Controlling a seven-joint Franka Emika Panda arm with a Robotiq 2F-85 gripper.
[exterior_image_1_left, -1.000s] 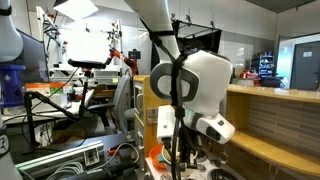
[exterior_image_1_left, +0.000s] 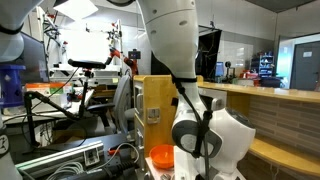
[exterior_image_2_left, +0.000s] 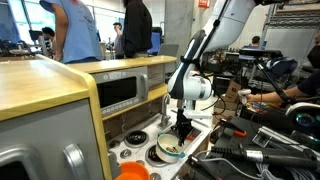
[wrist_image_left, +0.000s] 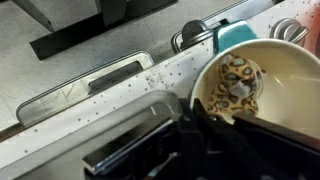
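Note:
A pot (exterior_image_2_left: 170, 152) with a pale inside and outside stands among the stove rings. In the wrist view a teal handle (wrist_image_left: 233, 36) juts from the pot (wrist_image_left: 290, 82), and a leopard-spotted soft toy (wrist_image_left: 237, 82) lies inside it. My gripper is at the pot's near rim, shut on it as far as shows; the dark fingers hide the exact contact. From the side, the gripper (exterior_image_2_left: 184, 132) points down at the pot's right edge. In exterior view 1 the white arm covers the fingertips and the pot.
An orange bowl (exterior_image_2_left: 131, 172) lies left of the pot, near a bare burner (exterior_image_2_left: 131, 155). A grey door with a handle (exterior_image_2_left: 14, 158) is at far left, a microwave (exterior_image_2_left: 121, 90) behind. Metal rings and measuring cups (wrist_image_left: 290, 30) lie near the handle. A wooden shelf (exterior_image_1_left: 255, 100) runs along the back.
Over the last second the arm's wrist has moved lower and somewhat to the right in exterior view 1. The orange bowl has stayed in place.

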